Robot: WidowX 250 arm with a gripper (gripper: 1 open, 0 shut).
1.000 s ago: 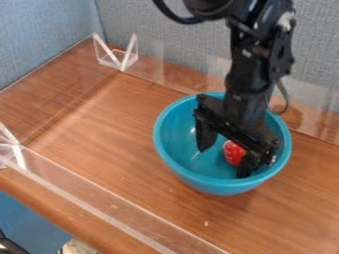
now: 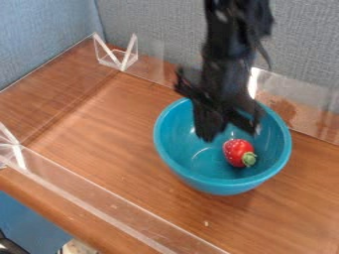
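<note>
A turquoise bowl (image 2: 185,159) stands on the wooden table (image 2: 93,139), and a red strawberry-like object (image 2: 239,153) with a green top lies inside it, toward the right. My black gripper (image 2: 219,116), motion-blurred, hangs over the upper part of the bowl, above and left of the red object, apart from it. It looks shut, and nothing shows between its fingers.
Clear panels with white edges (image 2: 118,59) line the table. A grey wall (image 2: 146,20) stands behind. The left half of the table is bare.
The arm has risen from inside the bowl and moved up and slightly left. The red object, largely hidden a moment ago, is now uncovered in the bowl.
</note>
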